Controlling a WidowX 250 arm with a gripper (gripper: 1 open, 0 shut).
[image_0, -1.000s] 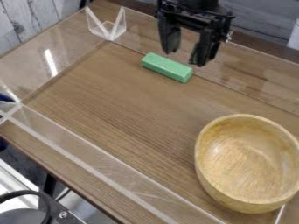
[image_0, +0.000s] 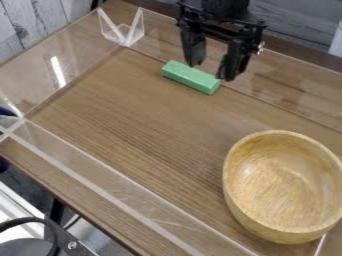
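Observation:
My black gripper (image_0: 214, 55) hangs over the upper middle of the table, open, its two dark fingers apart above and around the back of a green block (image_0: 189, 76). The block lies on the wooden table; whether a finger touches it I cannot tell. A wide tan bowl (image_0: 282, 186) sits at the lower right.
A clear plastic piece (image_0: 122, 27) stands at the upper left. The middle and left of the wooden table (image_0: 120, 130) are otherwise clear. A dark round object with cable lies beyond the table's edge at the bottom left.
My gripper has shifted very slightly over the last second. The block and bowl have not visibly moved.

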